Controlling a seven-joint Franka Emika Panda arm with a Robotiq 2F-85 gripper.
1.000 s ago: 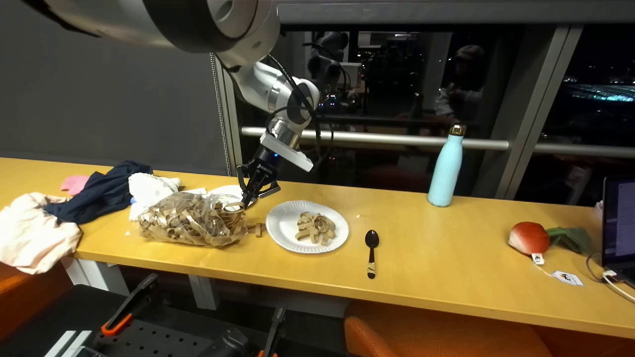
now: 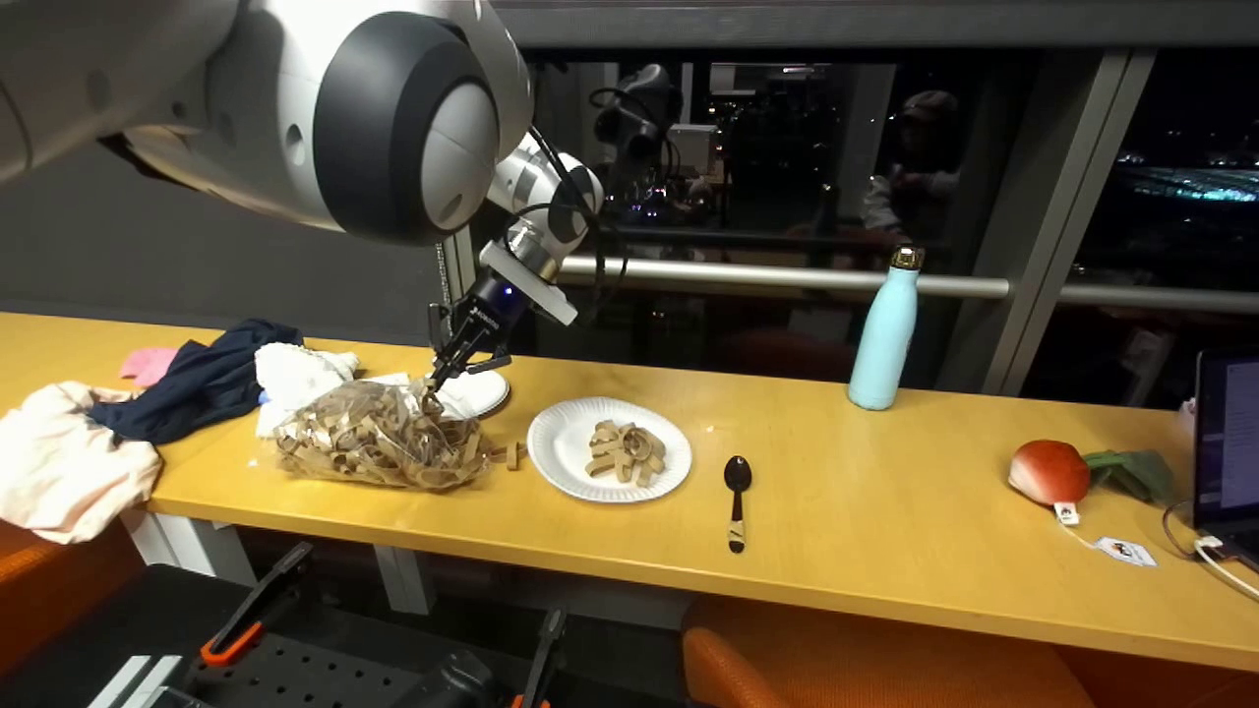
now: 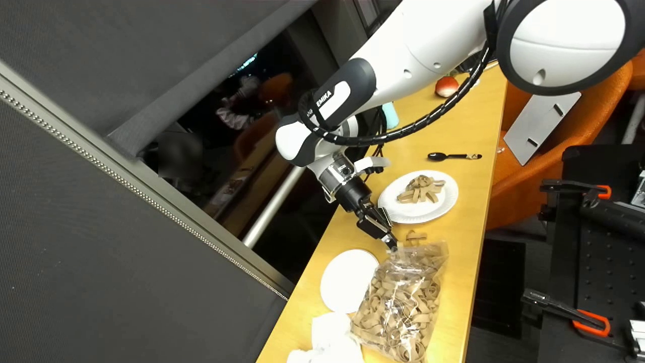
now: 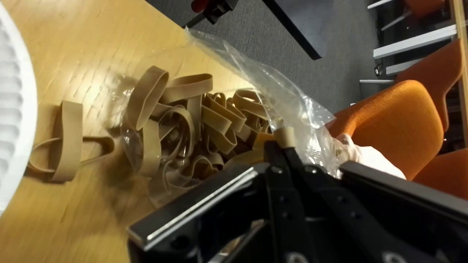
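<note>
A clear plastic bag [image 2: 380, 437] full of wide tan rubber bands lies on the table. Its open end faces the white paper plate [image 2: 555, 462], where a small pile of bands [image 2: 626, 453] sits. My gripper [image 2: 434, 387] points down at the bag's mouth, its fingers [image 4: 280, 175] together. In the wrist view a small tan piece [image 4: 286, 136] shows at the fingertips; whether it is pinched there or part of a finger, I cannot tell. Inside the mouth, several loose bands [image 4: 219, 118] are visible. Between bag and plate lie loose bands [image 4: 70, 140] on the wood.
A second white plate [image 3: 345, 281] lies behind the bag. Crumpled cloths [image 2: 207, 378] cover the left end. Right of the paper plate are a black spoon [image 2: 737, 478], a light blue bottle [image 2: 885, 342] and a red-and-white toy vegetable [image 2: 1050, 474]. Bare table separates these.
My gripper has moved slightly left, still at the bag's right end. The bag, plates and loose bands look the same.
</note>
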